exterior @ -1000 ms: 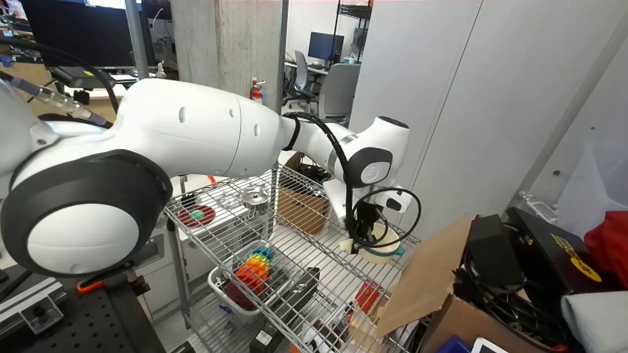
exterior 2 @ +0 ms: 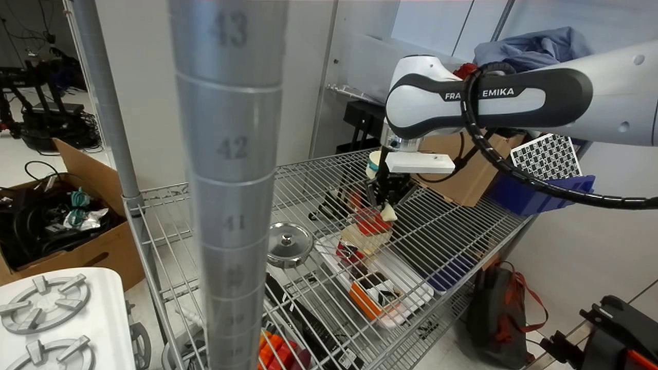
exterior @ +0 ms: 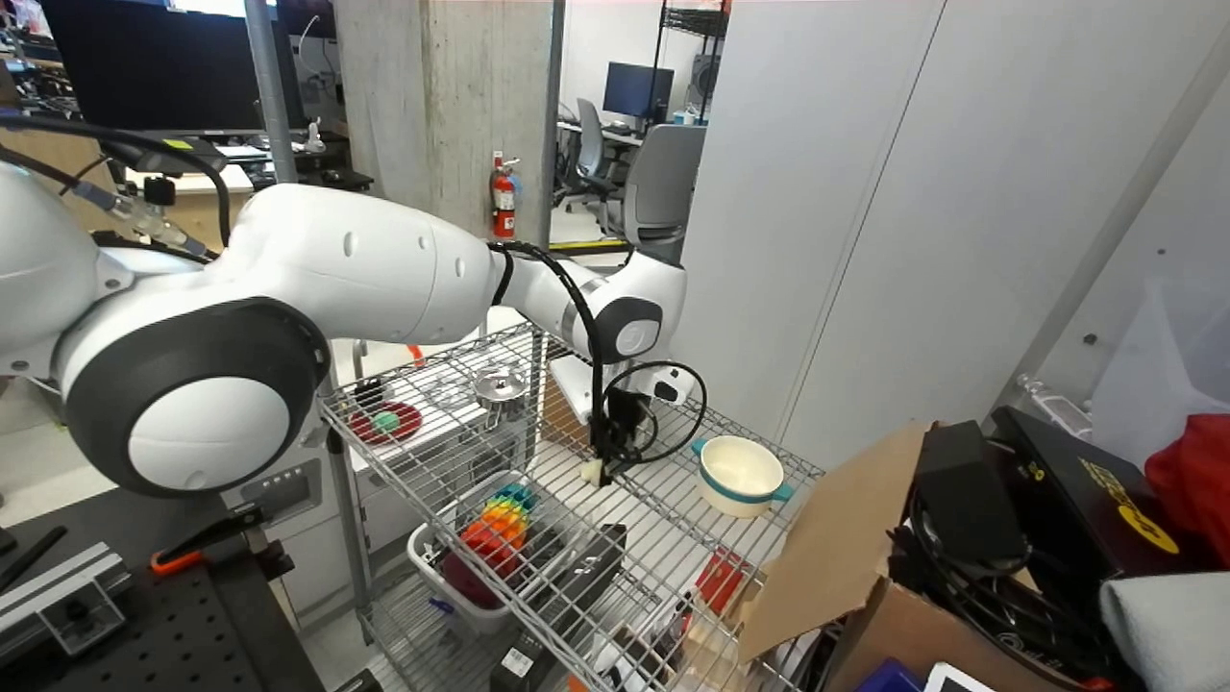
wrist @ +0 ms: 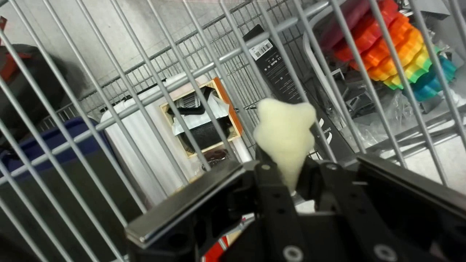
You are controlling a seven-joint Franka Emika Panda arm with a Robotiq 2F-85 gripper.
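A small cream-coloured piece with a lobed end [wrist: 284,124] is pinched in my gripper, which is shut on it. In the first exterior view the cream piece [exterior: 591,471] shows at the fingertips, over the wire shelf [exterior: 669,519]. The second exterior view has the same piece [exterior 2: 388,213] below the black fingers. A cream pot with teal handles [exterior: 741,471] stands on the shelf to the right of my gripper; its inside looks empty. A lidded metal pot [exterior 2: 290,243] is on the shelf's other side in the second exterior view.
Below the shelf are a bin with a rainbow-coloured object [exterior: 502,531] and a long black box [wrist: 279,65]. An open cardboard box [exterior: 830,542] stands at the shelf's right end. A red dish [exterior: 385,422] is at the far left. The wire shelf's middle is mostly bare.
My arm has moved left in the first exterior view, away from over the cream pot, carrying the cream piece. The pot, partly covered before, is now in plain sight and has stayed in place.
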